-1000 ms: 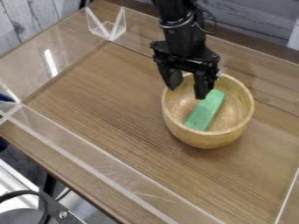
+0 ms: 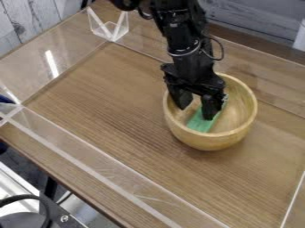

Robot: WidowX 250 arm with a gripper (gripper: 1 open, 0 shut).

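A tan round bowl point(image 2: 211, 134) sits on the wooden table at the right of centre. A green oblong object point(image 2: 201, 121) lies inside it. My black gripper point(image 2: 195, 107) is low inside the bowl, over the green object's upper part, with its fingers apart. Whether anything is between the fingers is hard to tell.
Bare wooden table point(image 2: 95, 134) fills the left and front. A clear plastic shape point(image 2: 107, 25) stands at the top left. Clear panel edges and dark cables lie along the lower left edge.
My gripper has come lower into the bowl, now partly covering the green object. The bowl has stayed about in place.
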